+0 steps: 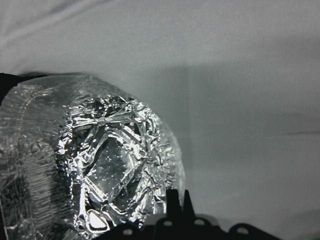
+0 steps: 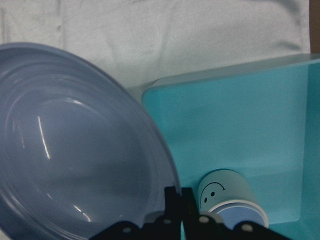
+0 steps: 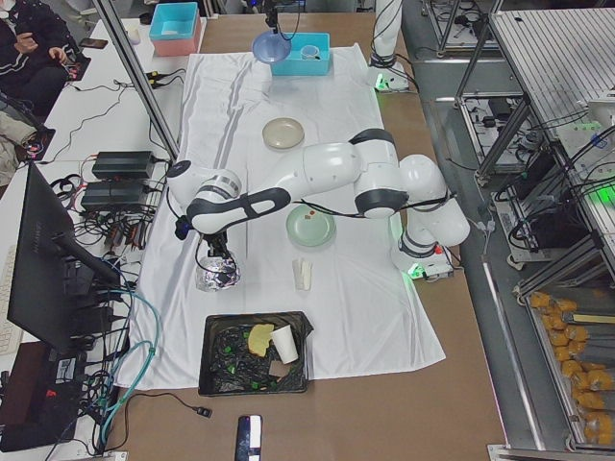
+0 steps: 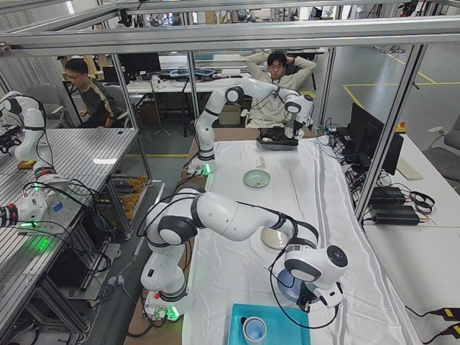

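My left gripper is shut on the rim of a crinkled, shiny clear or foil container [image 1: 115,165], seen above the cloth left of the green plate [image 3: 310,225]. My right gripper is shut on the rim of a blue plate [image 2: 85,140], which hangs tilted at the edge of a turquoise tray [image 2: 250,120]. A cup with a smiley face [image 2: 225,187] is in that tray.
A black lined tray [image 3: 231,384] holding a white cup and scraps is at the near end. A beige plate [image 3: 283,133] and a pale strip [image 3: 303,275] lie on the white cloth [image 3: 375,317].
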